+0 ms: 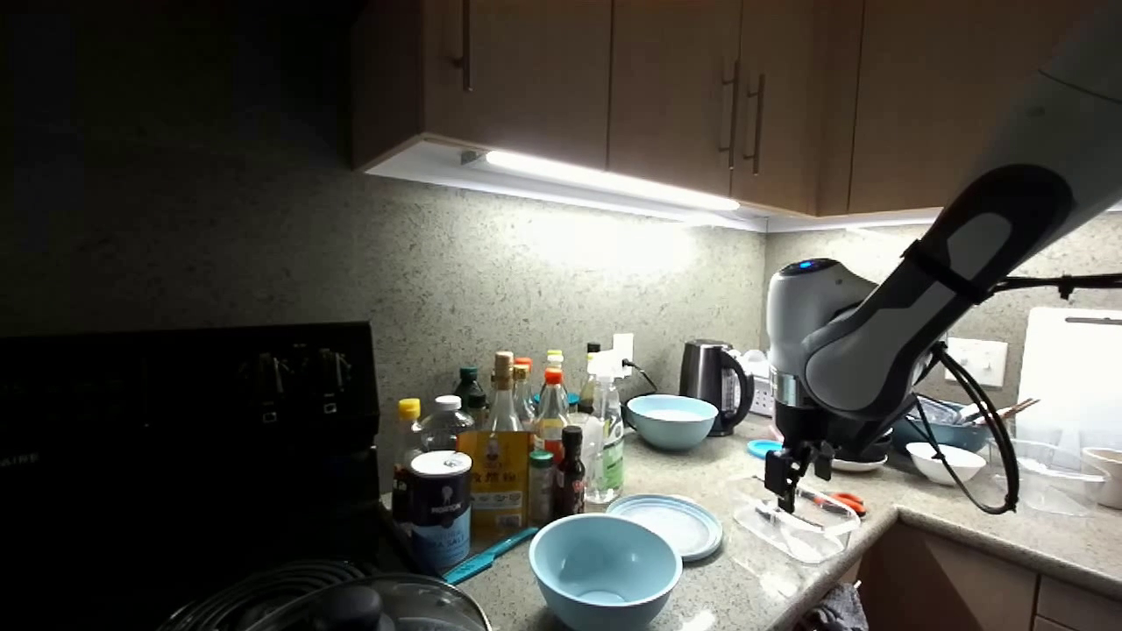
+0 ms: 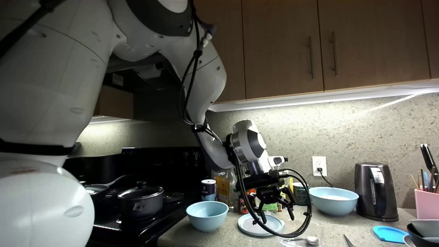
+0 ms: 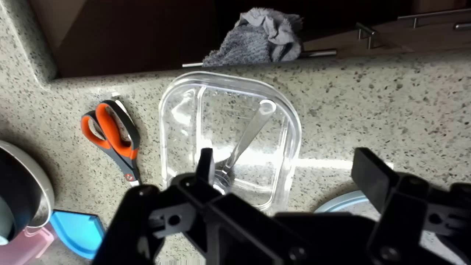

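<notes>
My gripper stands open above the counter, with a wide gap and nothing held between its fingers. Below it in the wrist view lies a clear plastic container (image 3: 289, 132), its near part hidden behind the left finger. A metal spoon (image 3: 249, 134) rests slantwise inside, its head partly covered by that finger. Part of a pale blue plate (image 3: 342, 202) shows beneath the right finger. In the first exterior view the gripper (image 1: 801, 485) hangs over the container (image 1: 831, 542), and an empty-looking light blue bowl (image 1: 605, 568) sits at the counter's front.
Orange-handled scissors (image 3: 114, 132) lie beside the container. A grey towel (image 3: 260, 39) hangs from a handle below the counter edge. Another blue bowl (image 1: 671, 422), a kettle (image 1: 710, 384) and several bottles line the wall. Bare counter (image 3: 375, 106) shows right of the container in the wrist view.
</notes>
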